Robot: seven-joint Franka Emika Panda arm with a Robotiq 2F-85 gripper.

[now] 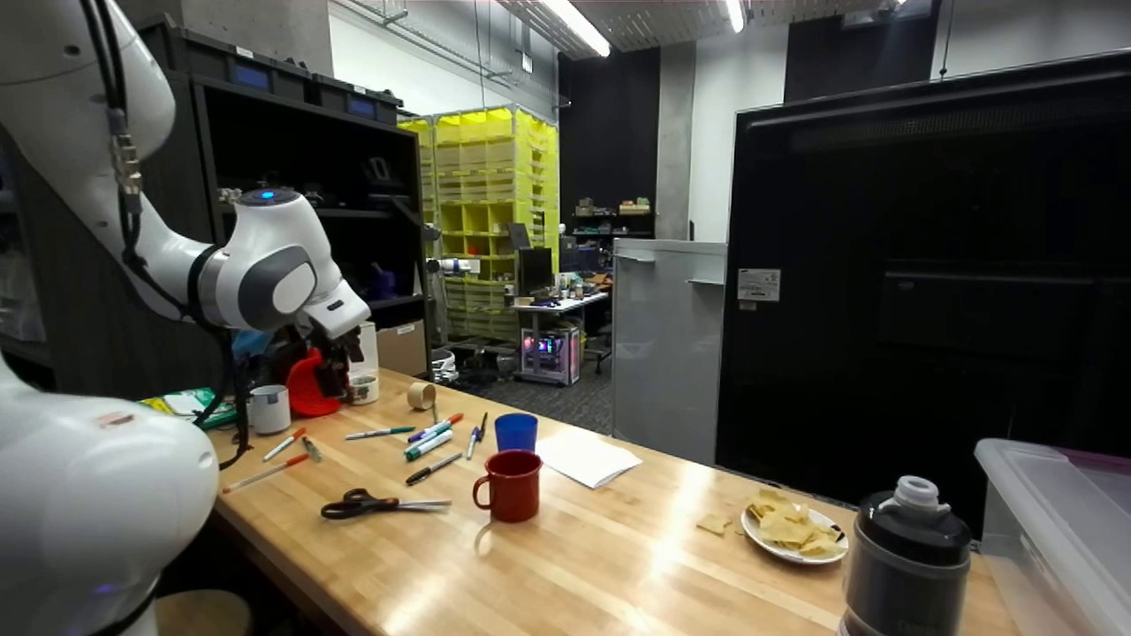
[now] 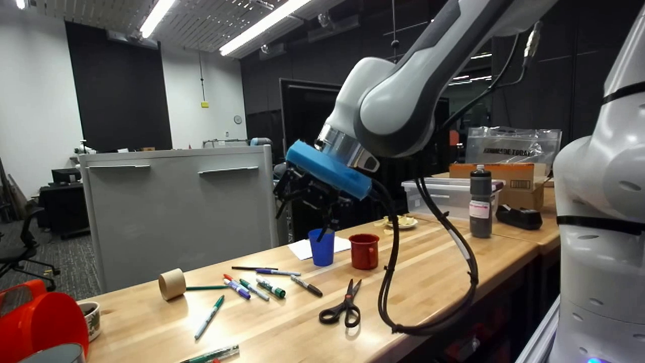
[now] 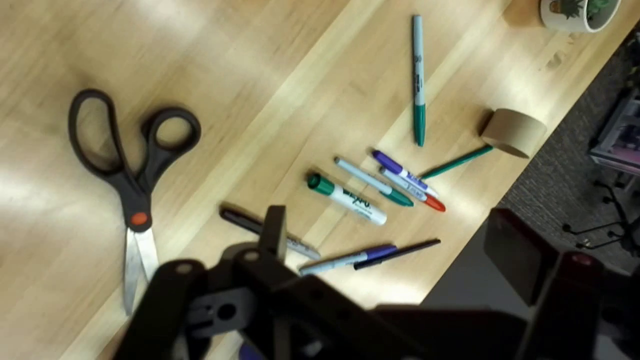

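Observation:
My gripper (image 2: 302, 224) hangs in the air over the table, its two fingers wide apart and nothing between them. In the wrist view, one fingertip (image 3: 274, 233) overlaps the black-capped marker (image 3: 240, 221) in the picture, though the hand is well above it. Several pens and markers lie loose, among them a green-capped Expo marker (image 3: 354, 202) and a green-and-grey marker (image 3: 418, 78). Black-handled scissors (image 3: 135, 192) rest with their blades part open. A blue cup (image 1: 516, 431) and a red mug (image 1: 513, 488) stand upright; in exterior view 2 a finger crosses in front of the cup.
A tape roll (image 2: 172, 284) and a small plant-print pot (image 3: 570, 18) sit near the far edge. White paper (image 1: 586, 456) lies behind the cups. A plate of chips (image 1: 793, 530) and a bottle (image 1: 908, 567) stand farther right. Bare tabletop surrounds the scissors.

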